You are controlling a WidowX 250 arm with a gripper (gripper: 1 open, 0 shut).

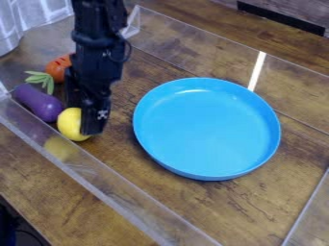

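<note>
My black gripper (87, 115) hangs from the top left, its open fingers reaching down around the upper part of a yellow lemon-like object (75, 129). Whether the fingers touch it is unclear. Just left lies a purple eggplant-like vegetable (37, 102), with an orange-red round vegetable (58, 67) behind it, partly hidden by my arm.
A large blue plate (206, 129) fills the middle right of the wooden table. A transparent edge runs along the lower left. Bare wood lies at the back and bottom right.
</note>
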